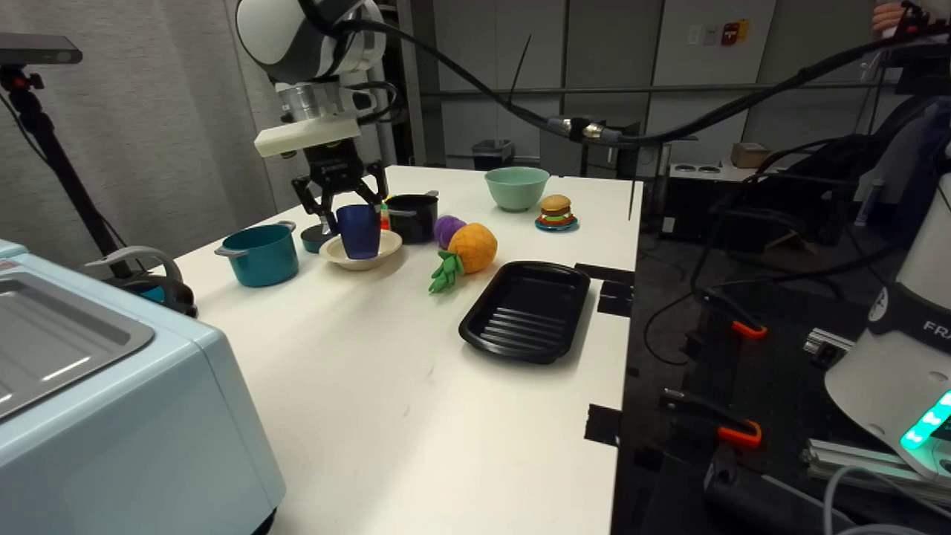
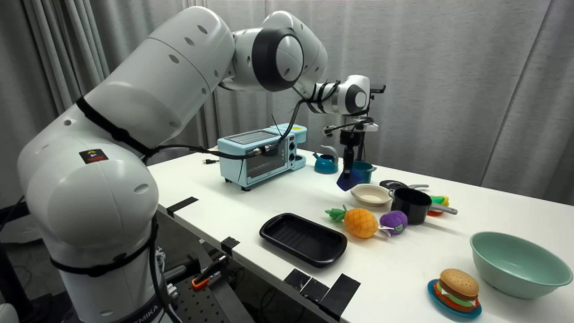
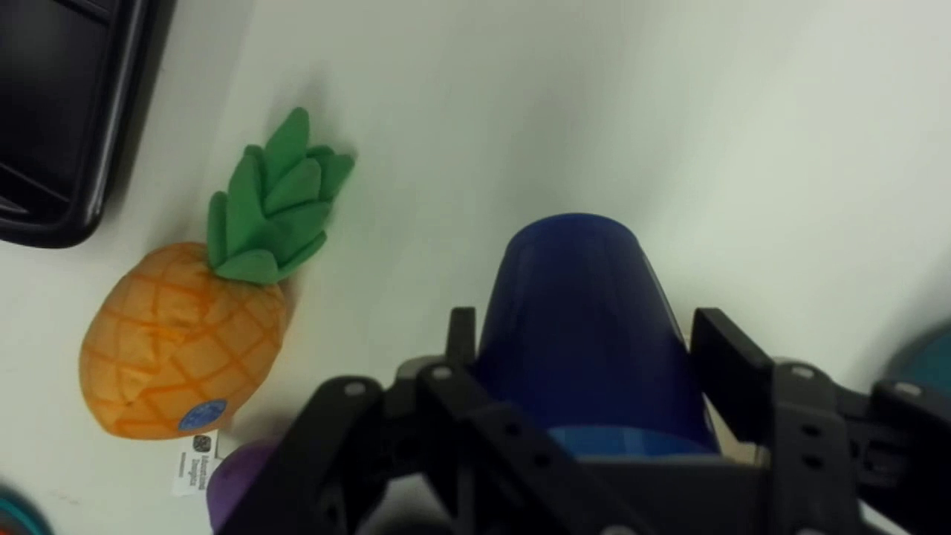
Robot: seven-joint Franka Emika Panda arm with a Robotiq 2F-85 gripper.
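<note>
A dark blue cup (image 1: 359,232) hangs from my gripper (image 1: 345,203), which is shut on it. In the wrist view the cup (image 3: 588,312) fills the space between the fingers, its lighter blue part toward the camera. From the second exterior view, the cup (image 2: 350,180) is tilted and held at the left side of the cream plate (image 2: 371,194). Behind it in the first exterior view, the plate (image 1: 390,250) is partly covered; whether cup and plate touch cannot be told.
A teal pot (image 1: 260,255) and a black pot (image 1: 414,220) flank the plate. The toy pineapple (image 1: 475,246), purple toy (image 1: 447,230) and black tray (image 1: 527,312) lie nearer the table's edge. Bare table stretches toward the blue toaster oven (image 2: 263,156).
</note>
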